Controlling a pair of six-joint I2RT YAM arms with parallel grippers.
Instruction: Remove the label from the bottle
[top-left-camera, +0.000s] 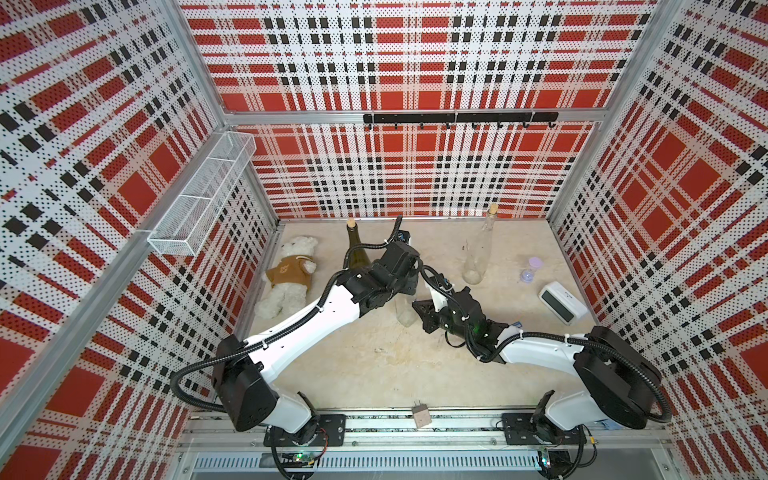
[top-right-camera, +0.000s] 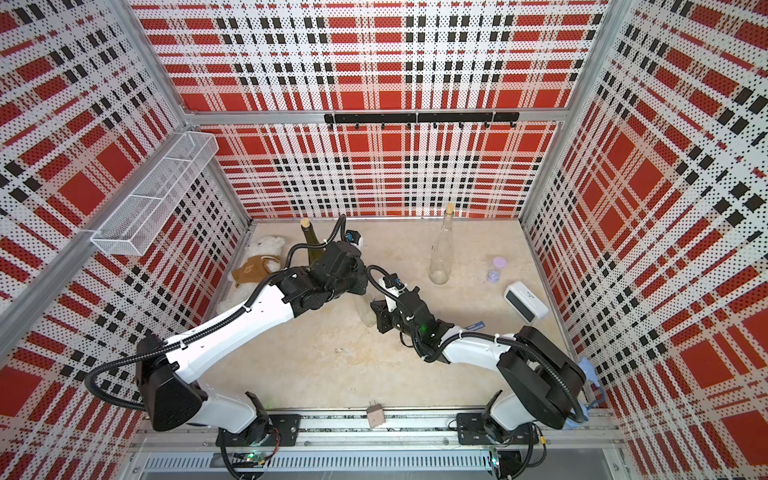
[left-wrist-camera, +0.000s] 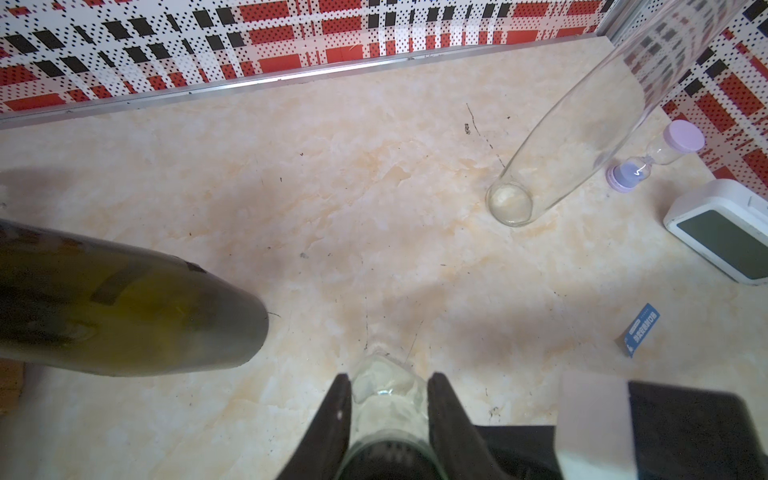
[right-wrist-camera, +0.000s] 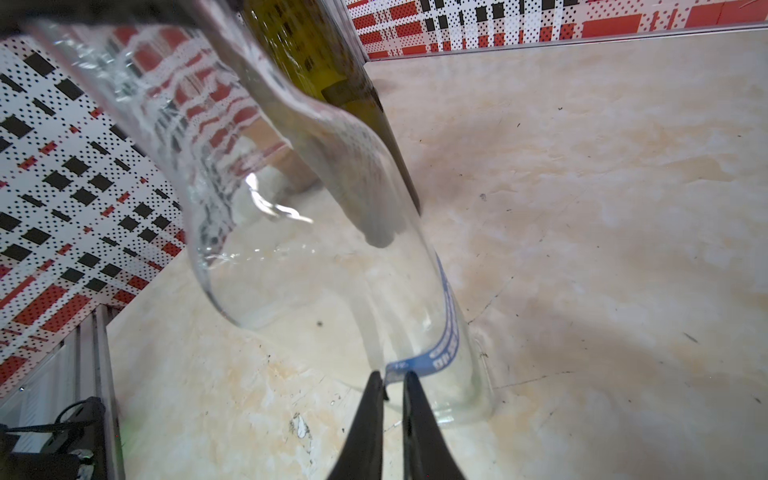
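A clear glass bottle (right-wrist-camera: 312, 272) stands in the middle of the table, partly behind the arms in both top views. My left gripper is shut on it from above. In the right wrist view a blue-and-white label (right-wrist-camera: 432, 352) wraps its lower part. My right gripper is at the bottle's near lower side, its narrow fingertips at the label's end, a small gap between them; whether the label is between them I cannot tell.
A green bottle (left-wrist-camera: 136, 312) stands left of the held bottle, with a teddy bear (top-left-camera: 289, 272) beyond. A tall clear bottle (top-left-camera: 478, 256), an hourglass (top-left-camera: 529, 269) and a white device (top-left-camera: 563, 302) are at the right. A small blue item (left-wrist-camera: 640, 328) lies on the table.
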